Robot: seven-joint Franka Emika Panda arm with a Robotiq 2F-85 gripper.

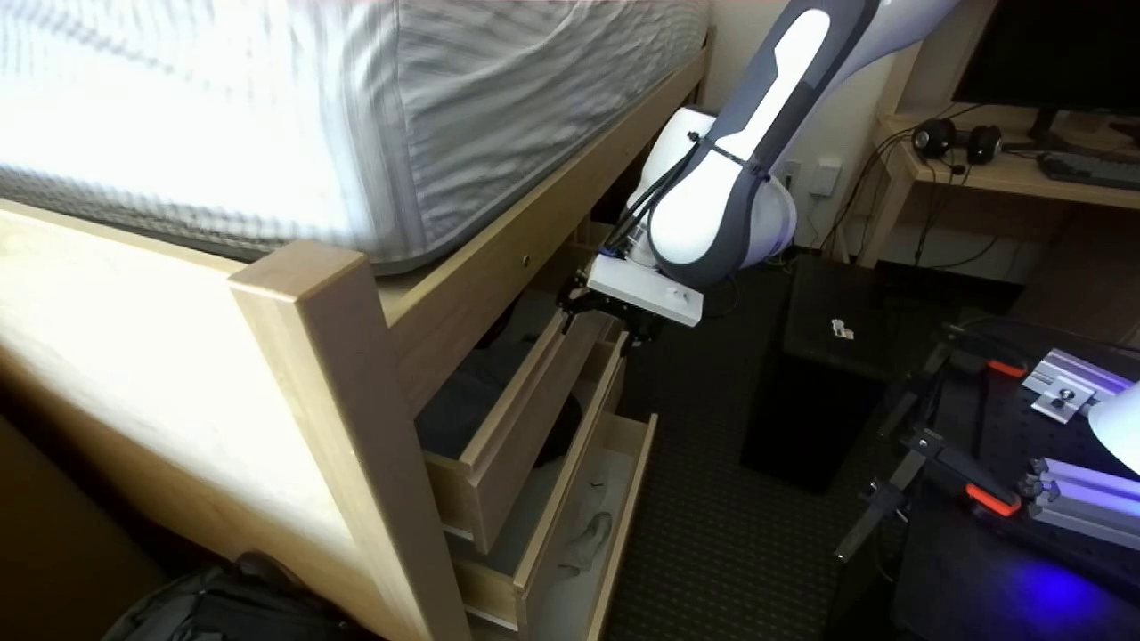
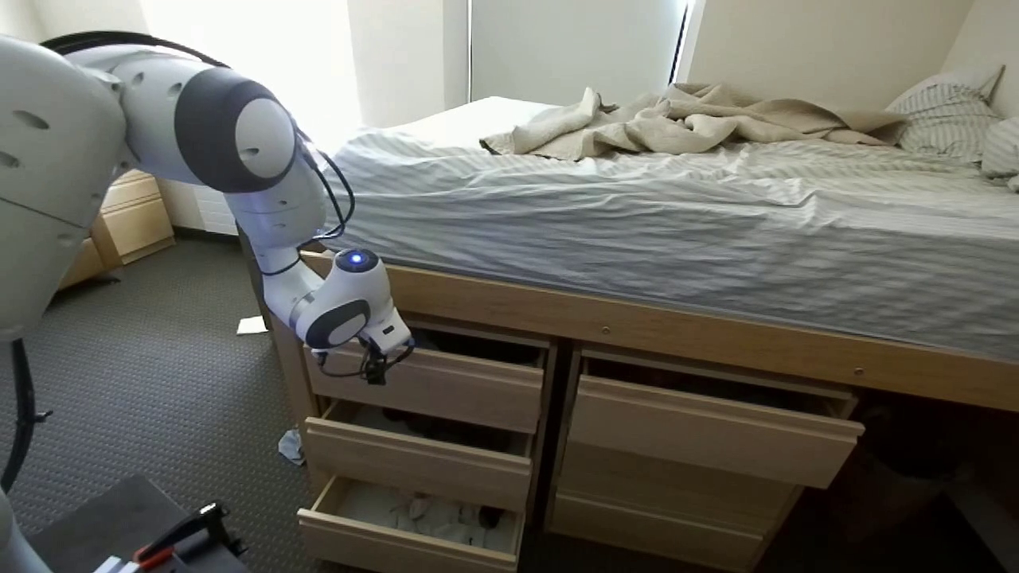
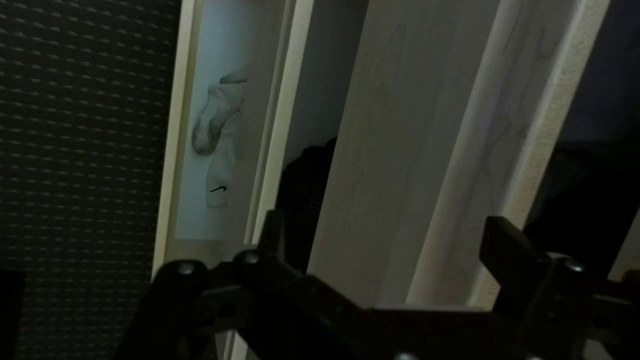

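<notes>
Pale wooden drawers under the bed stand pulled out in steps: a top drawer (image 2: 468, 387), a middle drawer (image 2: 430, 460) and a bottom drawer (image 2: 401, 543). In the wrist view my gripper is open wide, its dark fingers (image 3: 501, 240) on either side of the top drawer's front panel (image 3: 408, 150). No closed grip shows; whether a finger touches the wood I cannot tell. Exterior view 1 has the gripper (image 1: 606, 310) down at the far part of that panel. White socks (image 3: 219, 120) lie in the bottom drawer; dark contents fill part of the middle one.
Above the drawers runs the bed's wooden rail (image 2: 611, 320). A second drawer column with its top drawer (image 2: 707, 430) out stands alongside. A black box (image 1: 823, 363) sits on the floor, with dark carpet (image 1: 695, 459) clear between it and the drawers.
</notes>
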